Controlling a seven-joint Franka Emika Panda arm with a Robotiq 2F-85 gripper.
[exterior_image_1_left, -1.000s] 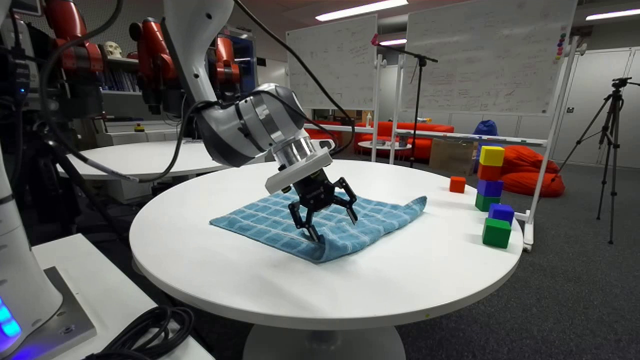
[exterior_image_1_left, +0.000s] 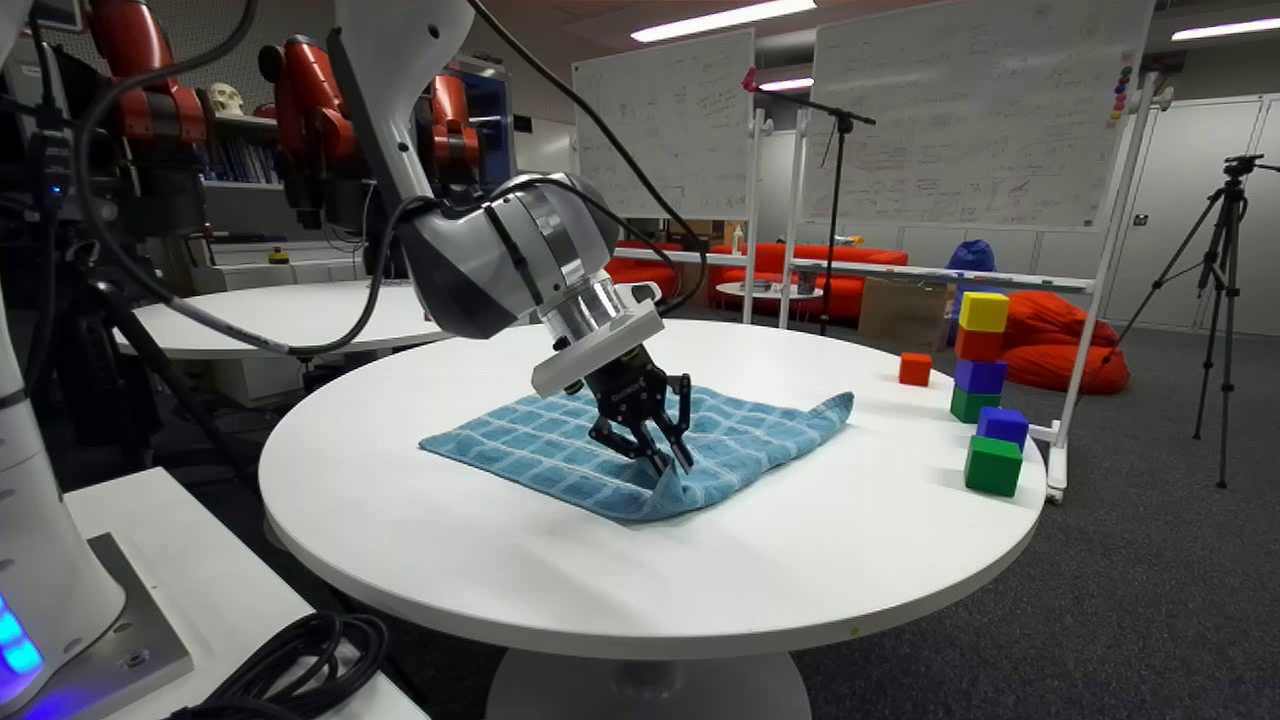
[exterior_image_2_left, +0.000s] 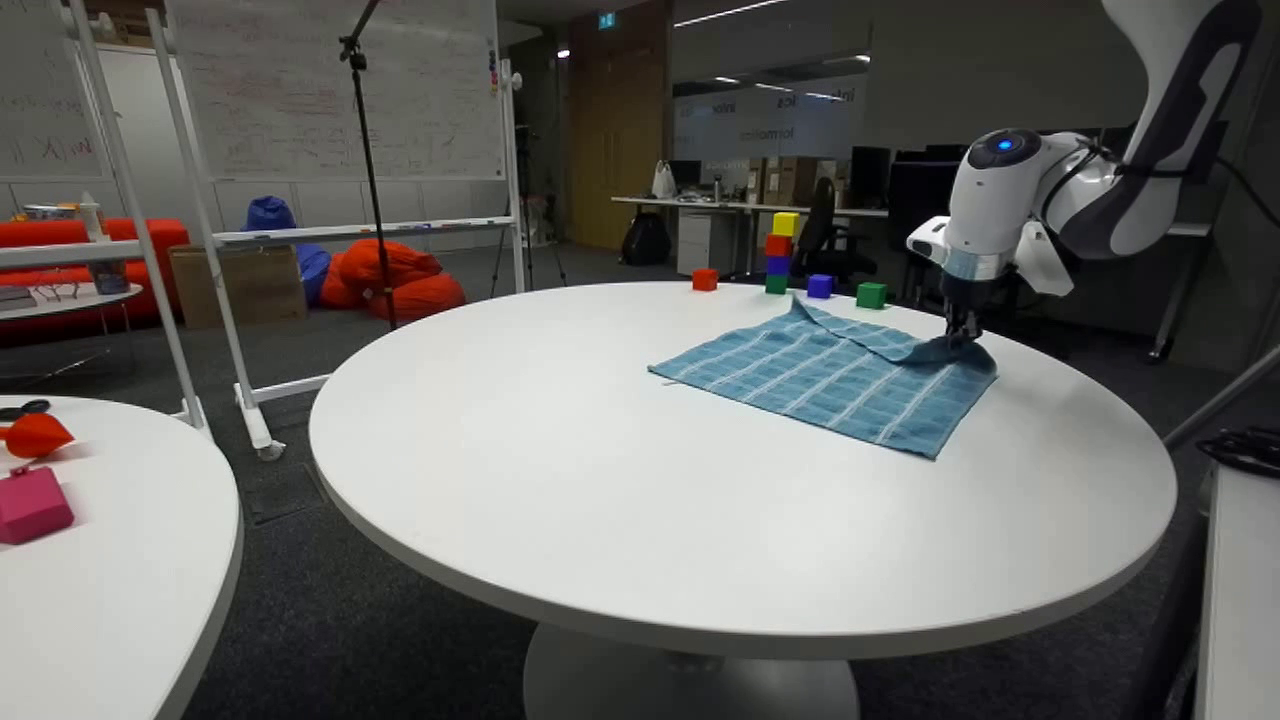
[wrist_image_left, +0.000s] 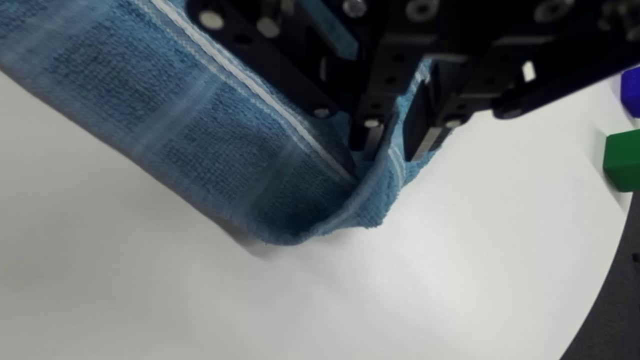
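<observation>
A blue checked towel (exterior_image_1_left: 564, 450) lies spread on the white round table, its near edge curled up. My gripper (exterior_image_1_left: 674, 463) reaches down at that raised edge, its fingers part open and narrow. In the wrist view, the curled towel fold (wrist_image_left: 384, 180) runs up between the two dark fingers, with a gap on the side of the right one. From the second exterior view, the gripper (exterior_image_2_left: 960, 336) stands at the towel's (exterior_image_2_left: 828, 384) corner nearest the arm, its fingertips partly hidden by cloth.
At the table's far side stand a stack of colored blocks (exterior_image_1_left: 980, 360), a lone red block (exterior_image_1_left: 914, 368), a blue block (exterior_image_1_left: 1003, 426) and a green block (exterior_image_1_left: 993, 466). Bare tabletop (exterior_image_2_left: 576, 480) surrounds the towel.
The fingers were spread wide a second ago and have come much closer together around the curled towel edge. That edge now rises a little higher between them.
</observation>
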